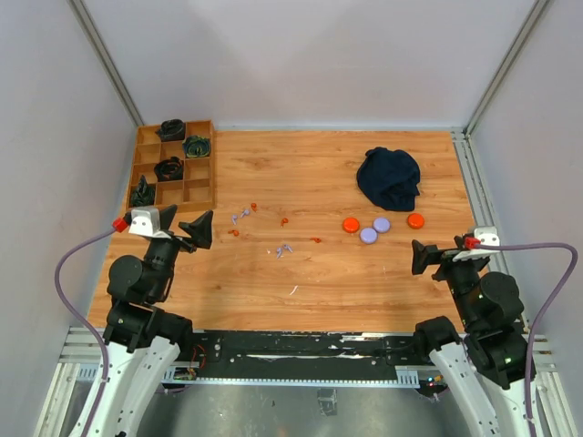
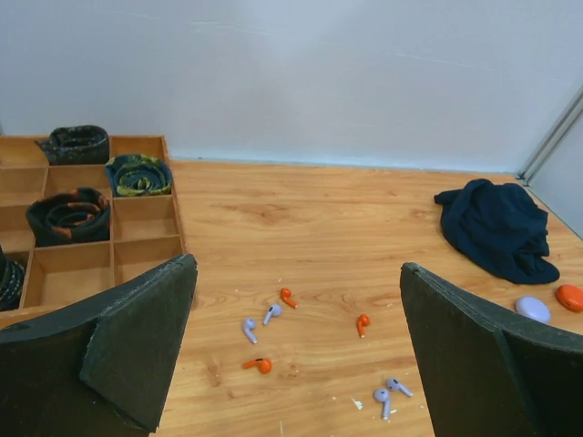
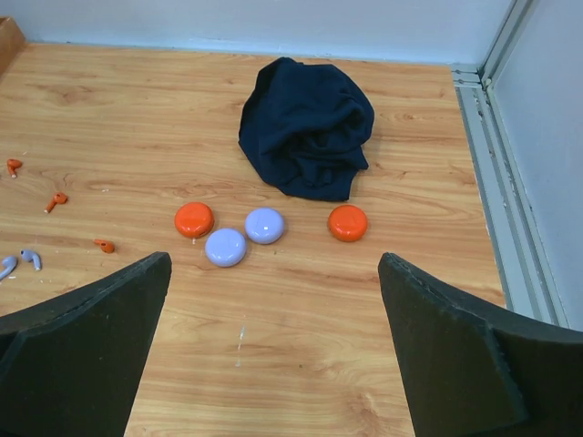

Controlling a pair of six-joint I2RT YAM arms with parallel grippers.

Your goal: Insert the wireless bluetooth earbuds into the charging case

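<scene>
Small orange earbuds (image 2: 265, 365) and lavender earbuds (image 2: 382, 397) lie scattered on the left-middle of the table. Two orange round cases (image 3: 194, 219) and two lavender ones (image 3: 225, 248) sit closed-looking at the right-middle; whether their lids are shut is hard to tell. My left gripper (image 1: 185, 231) hangs open at the left, below the wooden compartment tray, with nothing between its fingers. My right gripper (image 1: 435, 256) is open and empty at the right, beside the round cases.
A wooden compartment tray (image 1: 198, 192) with rolled dark cloths stands at the back left. A dark navy cloth (image 1: 388, 177) lies at the back right. The table's back middle and front middle are mostly clear.
</scene>
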